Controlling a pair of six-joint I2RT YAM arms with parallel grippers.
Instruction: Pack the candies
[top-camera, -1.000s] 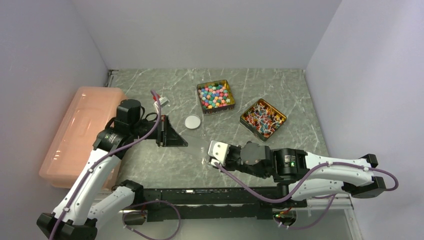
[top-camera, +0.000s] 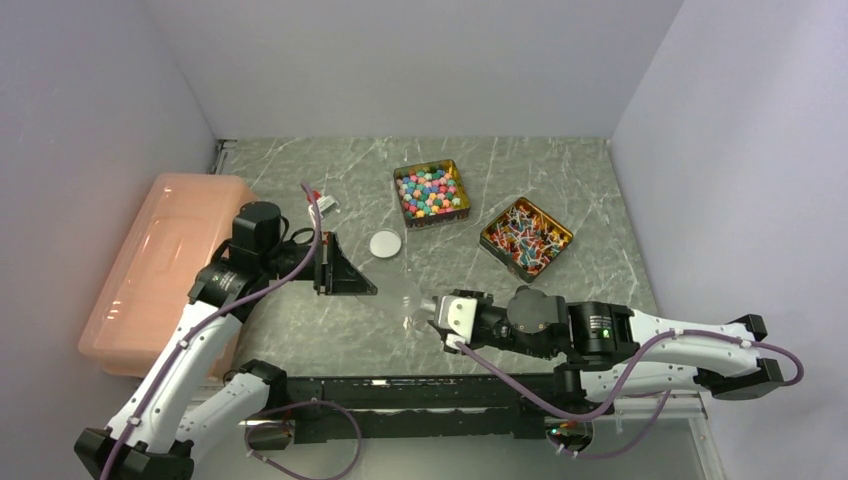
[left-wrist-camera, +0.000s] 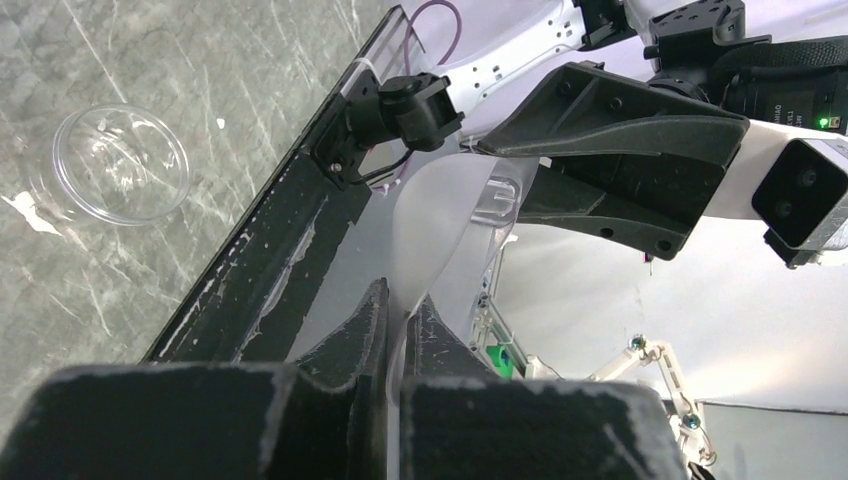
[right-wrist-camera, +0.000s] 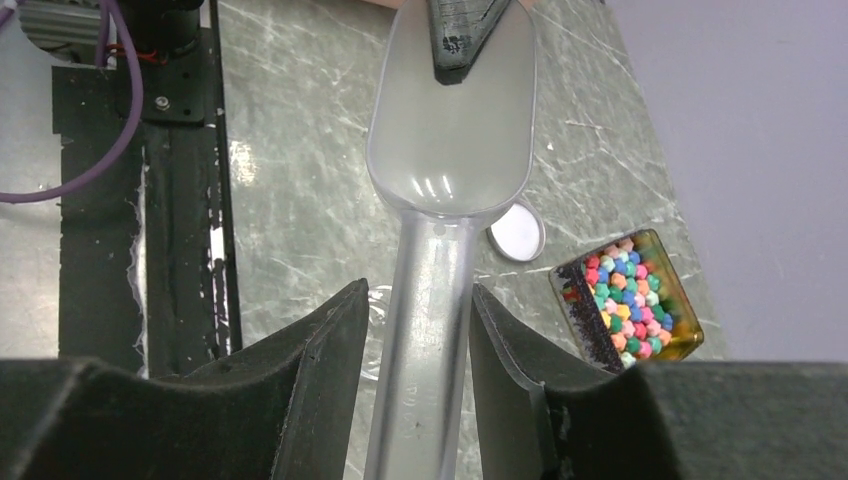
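A clear plastic scoop (right-wrist-camera: 450, 120) hangs over the front middle of the table. My left gripper is shut on its wide bowl end. The scoop's handle (right-wrist-camera: 425, 330) runs between the fingers of my right gripper; a narrow gap shows on its left side, so whether that finger clamps it I cannot tell. A clear round jar (left-wrist-camera: 122, 165) stands on the table, with its white lid (top-camera: 385, 243) lying farther back. One tin holds colourful round candies (top-camera: 428, 190), another holds a pile of small wrapped candies (top-camera: 525, 238).
A large peach-coloured bin (top-camera: 155, 265) stands along the left side. Behind my left gripper sits a small white-and-red object (top-camera: 323, 206). The table (top-camera: 300, 165) is bare at the back left and along the right. Walls close off the back and sides.
My right gripper has shifted slightly right along the scoop, and a little of the handle now shows beyond it. The left arm and the scoop's bowl stay nearly in place.
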